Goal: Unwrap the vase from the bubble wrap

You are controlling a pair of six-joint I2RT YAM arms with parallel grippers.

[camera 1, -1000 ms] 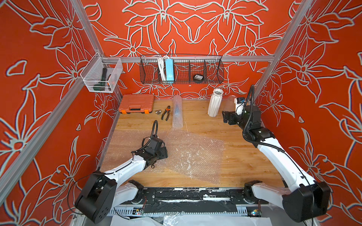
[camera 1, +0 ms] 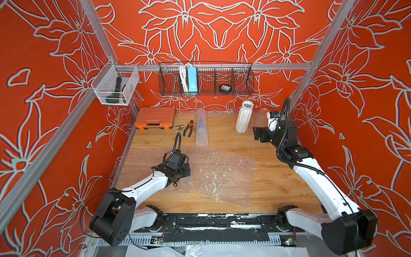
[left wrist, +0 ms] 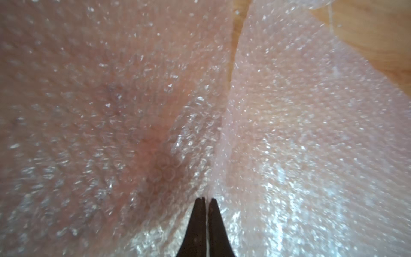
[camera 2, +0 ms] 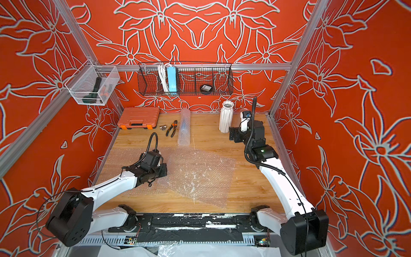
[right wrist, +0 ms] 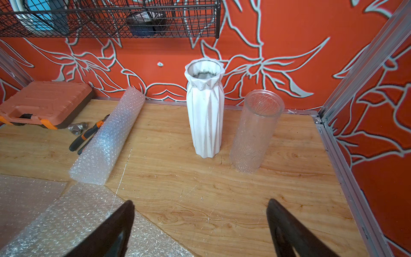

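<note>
Bubble wrap sheets (camera 1: 220, 175) lie flat over the front left and middle of the table. My left gripper is down over them at an edge where two layers meet, fingers shut; whether film is between the fingertips is unclear. A white faceted vase (right wrist: 204, 115) stands upright at the back right, bare of wrap, beside a clear cylinder (right wrist: 256, 130). A roll of bubble wrap (right wrist: 109, 139) lies to the vase's left. My right gripper stands open short of the vase, nothing between its fingers.
An orange toolbox (camera 1: 155, 115), pliers (camera 1: 188, 127) and small metal fittings (camera 1: 179, 127) lie at the back left. A wire basket (camera 1: 205, 81) and clear bin (camera 1: 113, 90) hang on the walls. Bare table (camera 1: 278, 180) is free at the right.
My left gripper and its hose have shifted slightly toward the back of the table and a little right. The right arm and the vase look unchanged.
</note>
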